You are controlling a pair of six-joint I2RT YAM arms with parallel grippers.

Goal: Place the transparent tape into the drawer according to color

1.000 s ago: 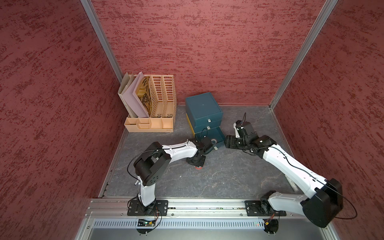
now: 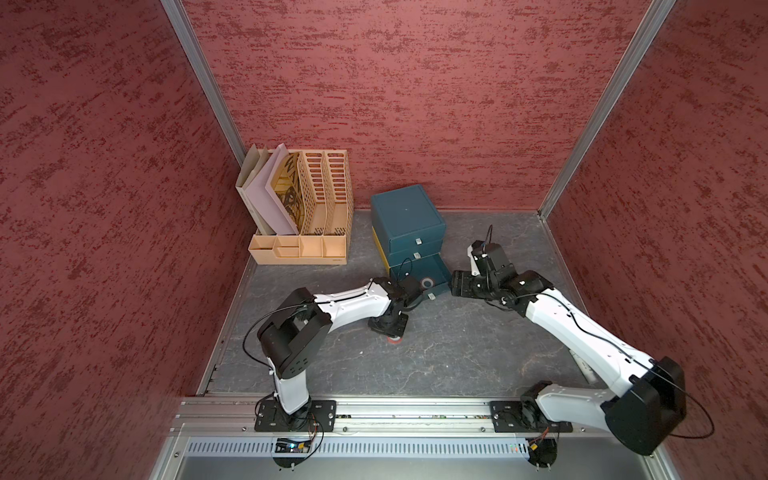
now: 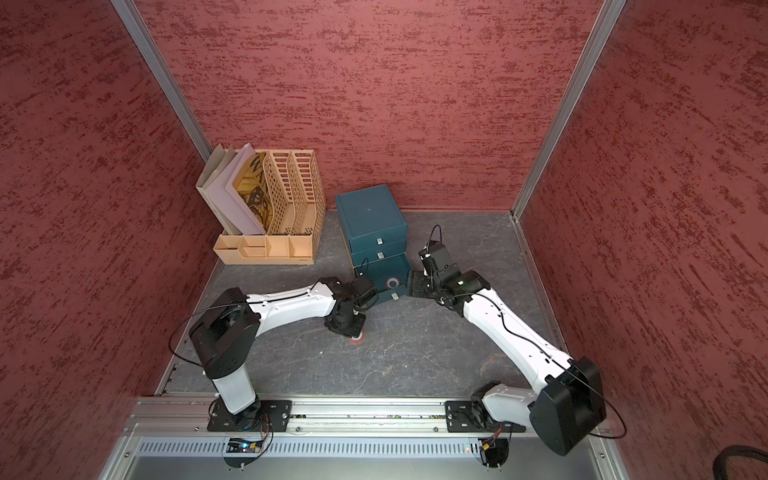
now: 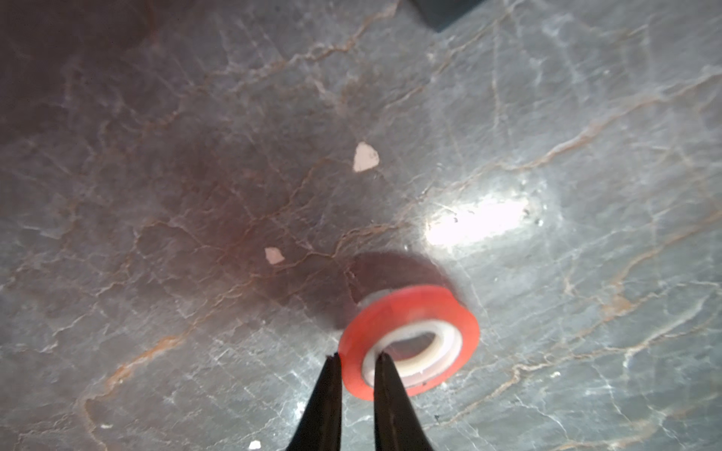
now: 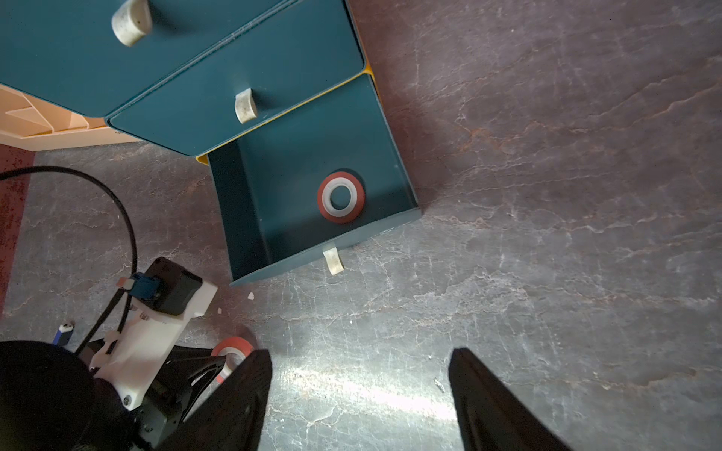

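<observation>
A red tape roll with a white core point(image 4: 467, 330) shows in the left wrist view, tilted over the table. The tips of my left gripper straddle its near-left wall, one outside and one at the hole; whether they press on it cannot be told. In the right wrist view this roll point(image 5: 229, 348) lies at the left fingers, in front of the pulled-out bottom drawer point(image 5: 289, 161). Inside that drawer rests another red roll with a white core point(image 5: 353, 192). My right gripper stands open and empty in front of the drawer.
Two shut drawers of the blue cabinet point(image 2: 406, 214) sit above the open one. A wooden file rack point(image 2: 300, 249) stands at the back left. Bare table point(image 2: 464, 352) lies in front and to the right.
My left gripper has shifted slightly toward the front and left, and the red roll beside its fingers has come slightly the same way. The right arm has stayed still.
</observation>
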